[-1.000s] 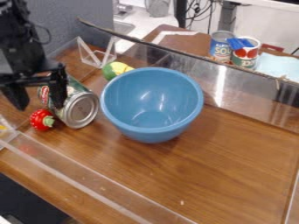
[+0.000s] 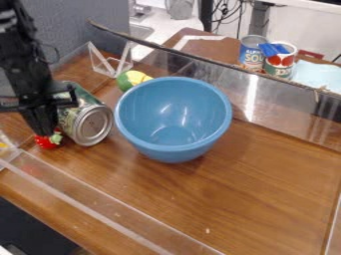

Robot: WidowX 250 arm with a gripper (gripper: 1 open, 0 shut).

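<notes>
My black gripper [image 2: 40, 115] is low at the left of the camera view, just above a small red strawberry-like object [image 2: 48, 140] with a green top, mostly hidden beneath it. Whether the fingers hold it cannot be made out. A green-and-silver can [image 2: 88, 123] lies on its side against the gripper's right. A blue bowl [image 2: 173, 123] stands empty to the right of the can.
A yellow-green object [image 2: 134, 80] lies behind the bowl. A clear wall [image 2: 253, 90] runs along the back, with cans [image 2: 252, 55] beyond it. The wooden floor [image 2: 253, 189] at front right is clear.
The gripper has come down onto the red object from above left and shifted slightly right. The red object is now more hidden and sits a little differently.
</notes>
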